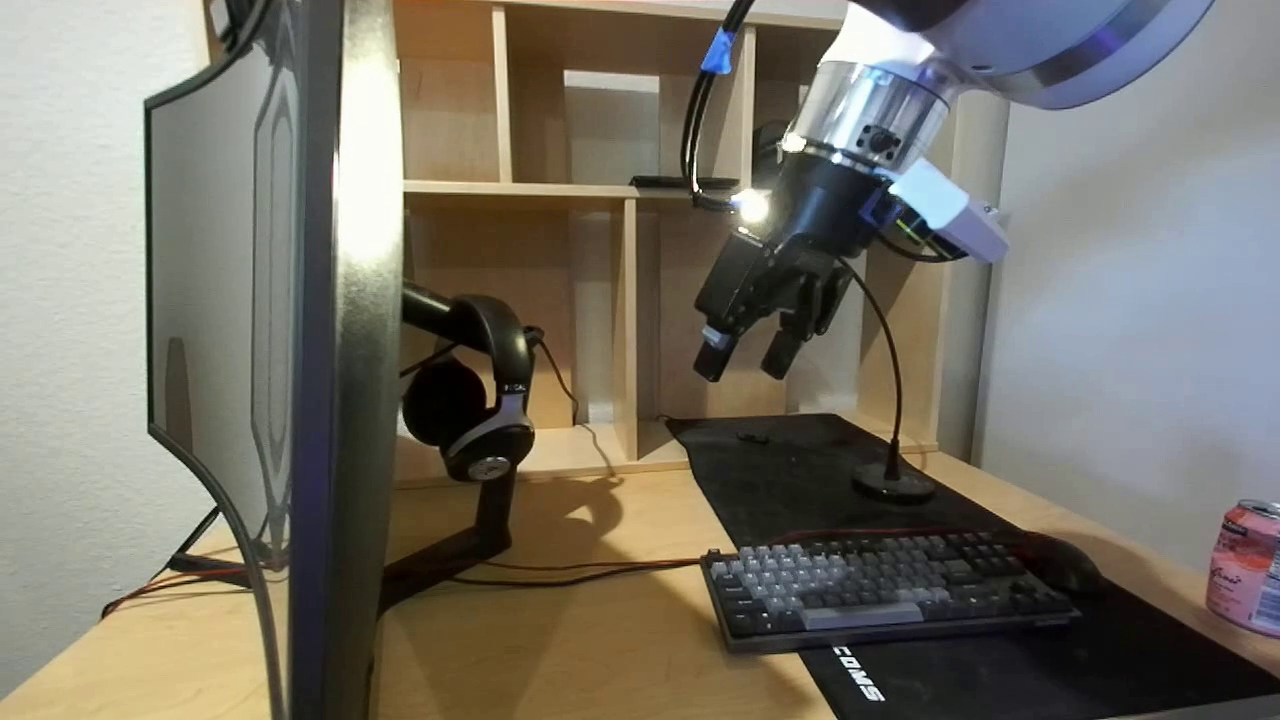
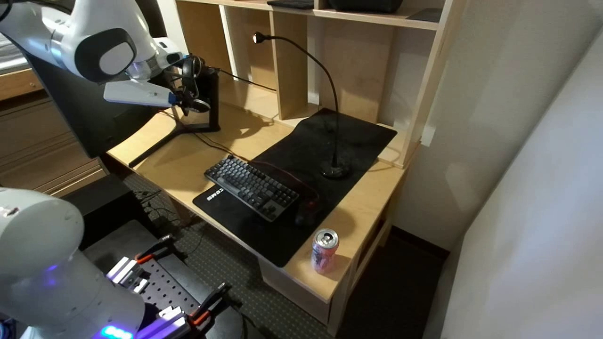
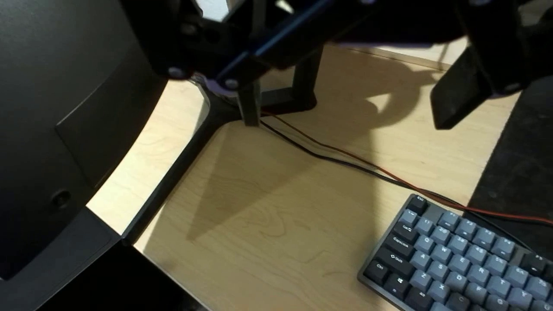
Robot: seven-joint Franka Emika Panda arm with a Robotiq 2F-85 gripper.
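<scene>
My gripper (image 1: 746, 362) hangs in the air above the desk, its two fingers spread apart with nothing between them. In the wrist view, one finger (image 3: 249, 106) shows left of centre and the other at the right, with bare desk and cables beyond the gap. Black headphones (image 1: 489, 396) hang from the monitor's stand, to the gripper's left in exterior view 1. In exterior view 2 the arm hides most of the gripper, near the headphones (image 2: 195, 93). The keyboard (image 1: 888, 582) lies on the black desk mat (image 1: 780, 480), lower than the gripper.
A large monitor (image 1: 312, 360) stands at the left. A gooseneck lamp (image 2: 334, 169) rises from the mat, and a pink can (image 2: 325, 251) stands near the desk's front corner. Wooden shelves (image 1: 626, 324) close off the back. Bare desk (image 3: 269, 223) lies between the monitor and keyboard.
</scene>
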